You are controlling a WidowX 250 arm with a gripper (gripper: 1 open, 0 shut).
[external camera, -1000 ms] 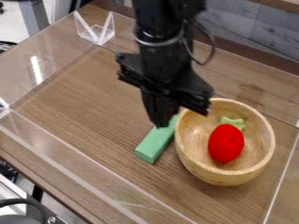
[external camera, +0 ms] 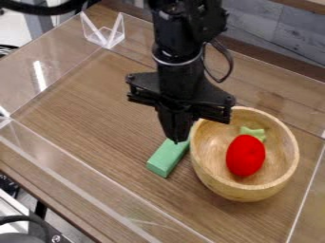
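The black gripper hangs over the middle of the table, pointing down, its narrow tips shut with nothing visible between them. Just below it a green block lies on the wooden table, beside a wooden bowl on the right. In the bowl sit a red egg-shaped object and a small green piece behind it. The arm partly hides the bowl's back left rim.
A clear plastic holder stands at the back left. The left half of the table is free. A grey wooden wall runs along the back right, and dark cables show at the left edge.
Since about a second ago the gripper has turned slightly. The block, bowl and its contents look unmoved.
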